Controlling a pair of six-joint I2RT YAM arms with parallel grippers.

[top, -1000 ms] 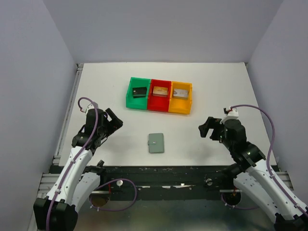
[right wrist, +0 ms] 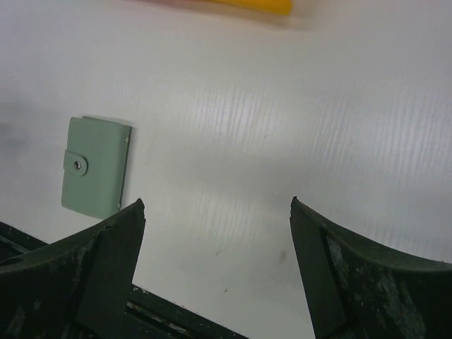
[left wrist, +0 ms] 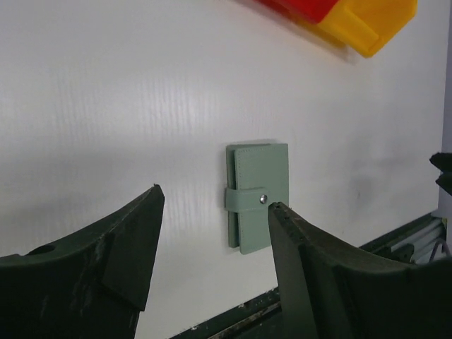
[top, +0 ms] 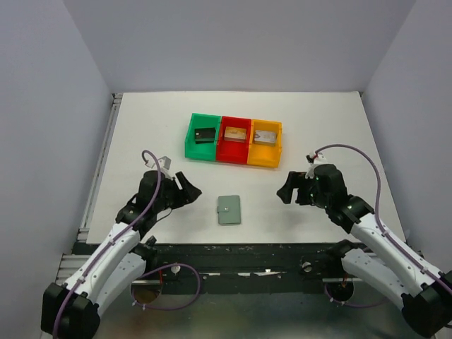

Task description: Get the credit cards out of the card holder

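Observation:
A grey-green card holder lies flat and closed on the white table, near its front edge. Its snap strap is fastened across the left side. To the left of the holder, my left gripper hangs above the table, fingers open and empty. On the other side, my right gripper is also open, with nothing between its fingers. Neither touches the holder. Whatever is inside the holder is hidden.
Behind the holder stand joined green, red and yellow bins. Each has a flat card-like piece in it: dark, tan and pale. Bare table surrounds the holder.
Both grippers have moved inward toward the card holder, the left one rightward and slightly nearer the front, the right one leftward. The holder and bins have stayed in place.

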